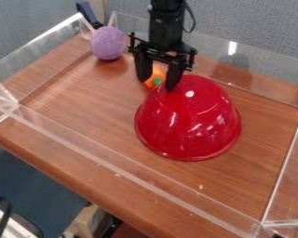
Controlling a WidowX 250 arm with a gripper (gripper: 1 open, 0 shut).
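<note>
My black gripper (pixel 160 65) hangs at the top centre, its fingers down at the rim of a red upturned bowl (pixel 189 121) in the middle right of the wooden table. An orange item with a green part (pixel 155 80) sits just behind the bowl, partly hidden by the fingers. Whether the gripper holds the bowl or the orange item, or how far its fingers are apart, I cannot make out.
A purple ball stands at the back left. Clear low walls edge the wooden table (pixel 96 130). The left part of the surface is otherwise free.
</note>
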